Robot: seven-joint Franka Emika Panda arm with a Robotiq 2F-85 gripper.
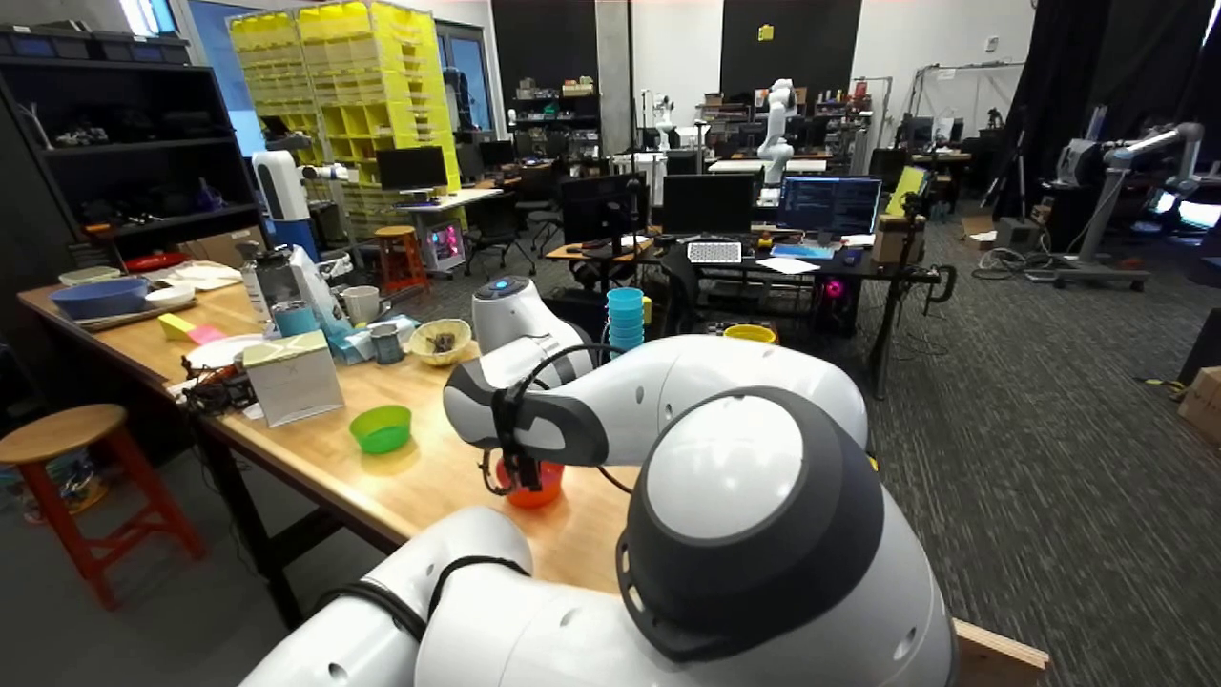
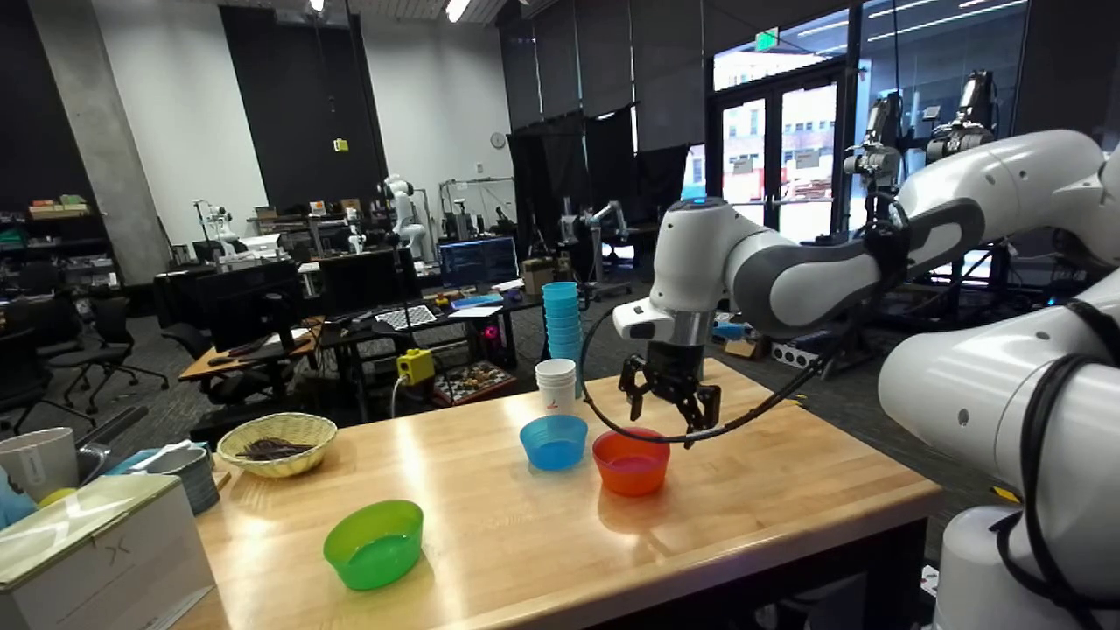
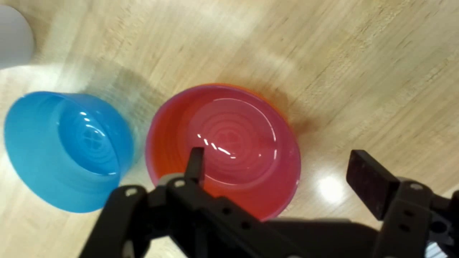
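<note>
My gripper is open above the table, with an empty gap between its fingers. In the wrist view one finger (image 3: 196,165) overlaps the inside of a red bowl (image 3: 241,167), and the other lies to the right of the rim, over bare wood. Exterior view 2 shows the gripper (image 2: 669,402) pointing down just above and behind that red bowl (image 2: 632,467), apparently clear of it. Beside the red bowl stands a blue bowl (image 2: 554,443), with a small space between them. A green bowl (image 2: 375,546) sits apart toward the table's near left.
Behind the blue bowl are stacked white cups (image 2: 556,387) and a tall stack of blue cups (image 2: 563,325). A wicker basket (image 2: 278,443) and a white box (image 2: 105,556) occupy the left side. Bare wood lies right of the red bowl. A cable (image 2: 745,418) loops beside the gripper.
</note>
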